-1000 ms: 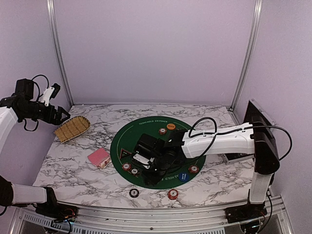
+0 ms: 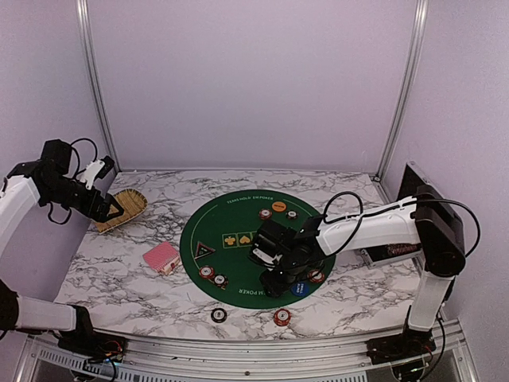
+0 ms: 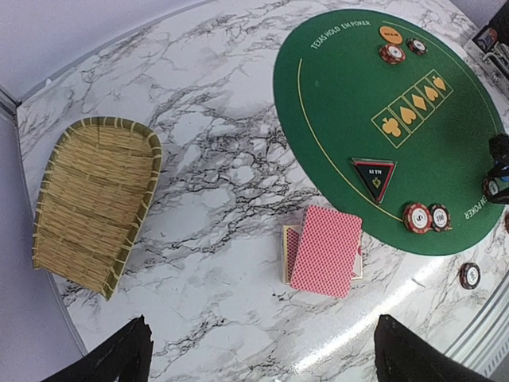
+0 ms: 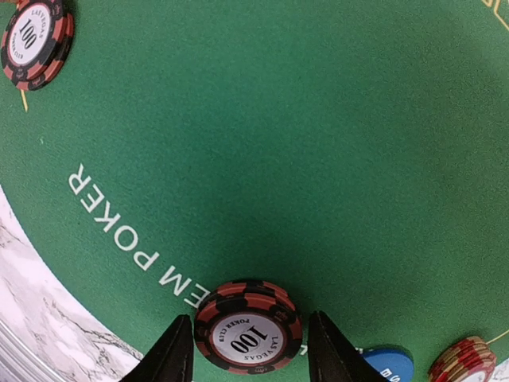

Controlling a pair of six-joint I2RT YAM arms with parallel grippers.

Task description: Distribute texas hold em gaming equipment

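Observation:
In the right wrist view, a stack of black-and-red "100" chips point(image 4: 246, 338) is at the green poker mat's lower lettering. My right gripper straddles it, a finger on each side. A thin strip of mat seems to show by the right finger point(image 4: 322, 346); whether both fingers press the stack is unclear. From above, my right arm mostly hides that stack. At the far left my left gripper stands open and empty, above the marble table. Red-backed cards point(image 3: 326, 251) lie left of the mat point(image 2: 231, 207).
A woven tray point(image 3: 95, 199) is at the back left. Other chips point(image 2: 213, 276) sit on the mat, near the "all in" triangle point(image 2: 203, 250). A black chip point(image 2: 219, 315) and red chips point(image 2: 281, 317) lie in front. An open case point(image 2: 390, 251) stands at right.
Over the last second my right gripper has moved rightward along the mat's front edge. My left gripper has shifted slightly right and down in the top view.

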